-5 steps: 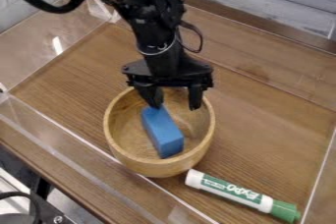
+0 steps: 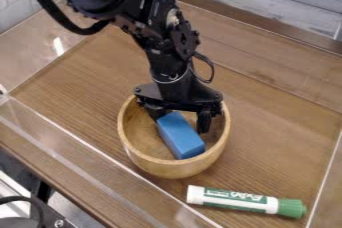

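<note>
My black gripper (image 2: 179, 104) is lowered into a round wooden bowl (image 2: 143, 152) at the centre of the camera view, its fingers straddling the back part of the bowl, over the upper end of a blue box (image 2: 182, 139). Whether the fingers touch or hold the box is hidden by the gripper body; how far they are open is unclear.
A white and green tube (image 2: 245, 199) lies at the front right of the wooden table. The table is clear to the left and right of the bowl. A wall and ledge run along the back, and a cable shows at the lower left.
My gripper has moved lower into the bowl, closer over the blue box. The bowl and box sit slightly further right than before.
</note>
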